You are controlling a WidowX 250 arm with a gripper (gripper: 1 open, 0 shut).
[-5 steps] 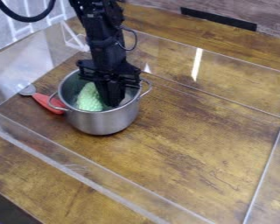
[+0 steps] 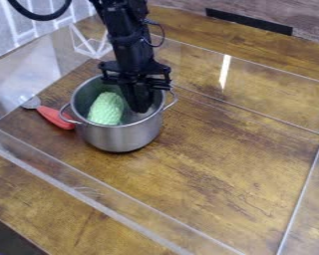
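A steel pot [image 2: 119, 132] with side handles stands on the wooden table, a green cabbage-like object [image 2: 105, 108] inside it. My black gripper [image 2: 139, 86] is over the rear right part of the pot, its fingers low at the rim and partly hidden; whether they are open or shut does not show. A red-handled utensil [image 2: 53, 117] lies left of the pot.
The wooden table [image 2: 235, 169] is clear to the right and in front. Clear panels or edges run along the left and right sides.
My gripper has risen slightly and moved back from deeper inside the pot. The pot has shifted slightly to the right, and more of the green object shows.
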